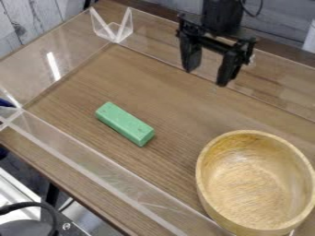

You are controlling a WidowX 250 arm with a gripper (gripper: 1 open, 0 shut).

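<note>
My black gripper (209, 57) hangs at the upper right of the camera view, open, with nothing visible between its fingers, above the wooden floor of the workspace. A green block (124, 123) lies on the wood at the lower left, apart from the gripper. A large tan bowl (252, 182) sits at the lower right.
Clear plastic walls border the wooden surface (110, 74) on the left and at the back. A black cable or fixture lies at the bottom left corner. The middle and right back of the surface are clear.
</note>
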